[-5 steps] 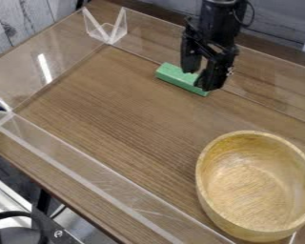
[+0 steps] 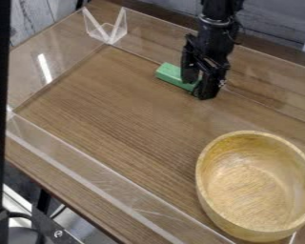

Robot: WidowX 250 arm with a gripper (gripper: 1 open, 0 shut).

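Observation:
My black gripper (image 2: 198,74) hangs down from the top edge over a green block (image 2: 174,74) on the wooden table. The gripper's lower part is at the block's right side and covers part of it. Its fingers are dark and overlap, so their spacing is hard to make out.
A large tan round bowl (image 2: 254,186) sits at the lower right. A clear plastic container (image 2: 106,29) stands at the upper left. Dark cables lie at the lower-left edge. The middle and left of the table are clear.
The gripper has shifted left and changed its angle, now covering more of the green block. The block and bowl look unmoved.

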